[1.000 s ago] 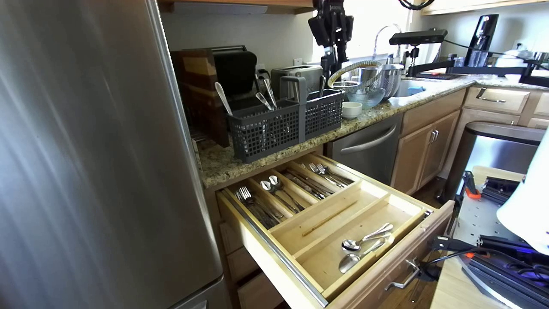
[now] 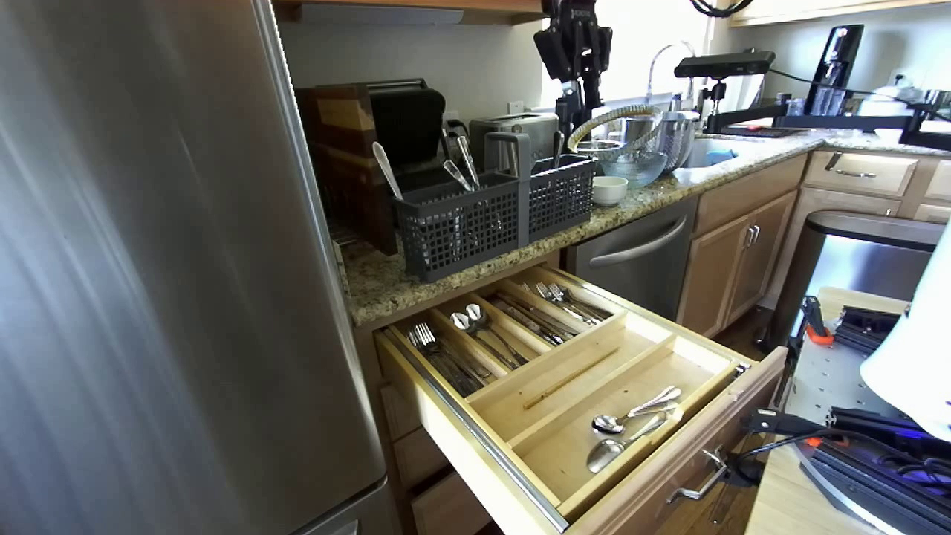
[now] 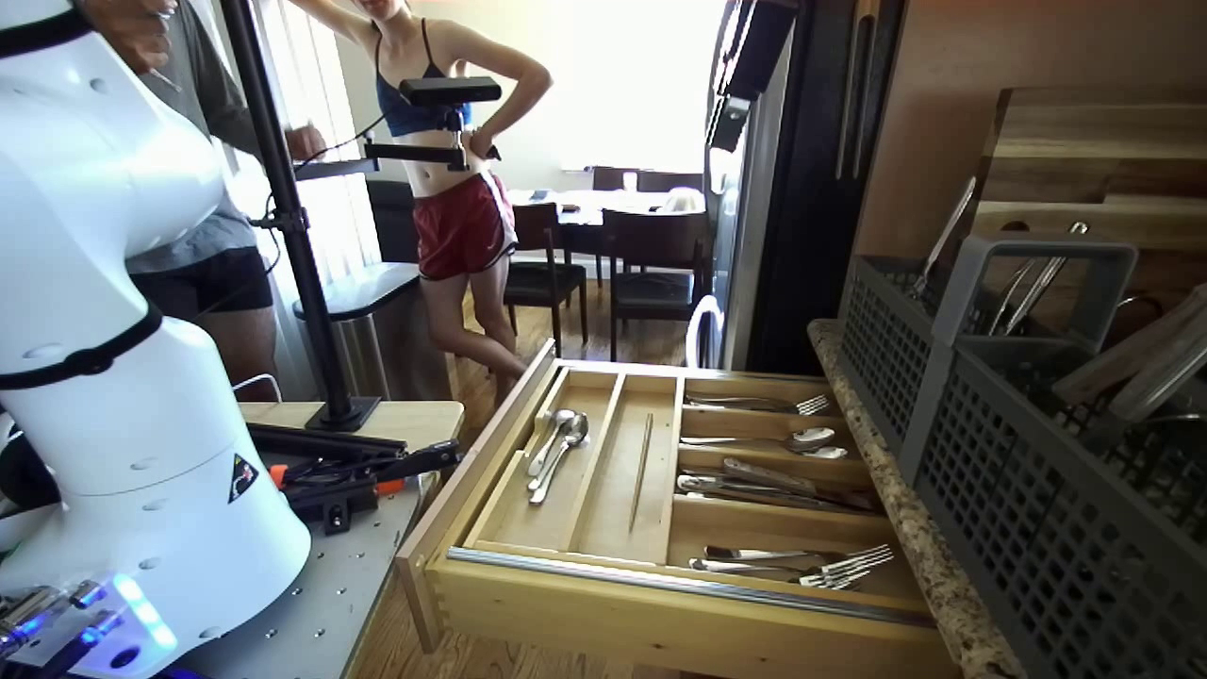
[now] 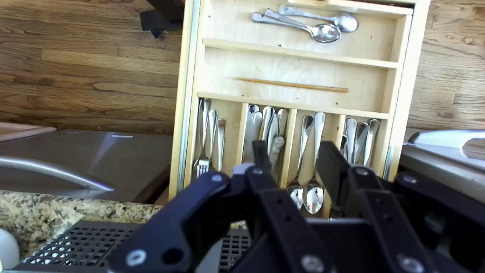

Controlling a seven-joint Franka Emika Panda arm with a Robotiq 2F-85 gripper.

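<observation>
My gripper is open in the wrist view, a clear gap between its two black fingers and nothing held there. It hangs high above the counter side of the pulled-out drawer (image 2: 455, 437). Far below the gap, two spoons (image 4: 313, 195) lie in a rear compartment. Knives (image 4: 275, 132) fill the slot beside them, with forks (image 3: 849, 566) in the outer slots. A few loose spoons (image 2: 615, 437) rest in the front compartment. One wooden chopstick (image 4: 291, 85) lies alone in the middle one.
On the granite counter (image 2: 379, 290) stands a grey cutlery basket (image 2: 459, 232) with handles sticking up. A toaster, bowls (image 2: 610, 190) and cutting boards are around it. The fridge (image 2: 178, 267) flanks the drawer. Two people stand beyond the robot base (image 3: 170, 498).
</observation>
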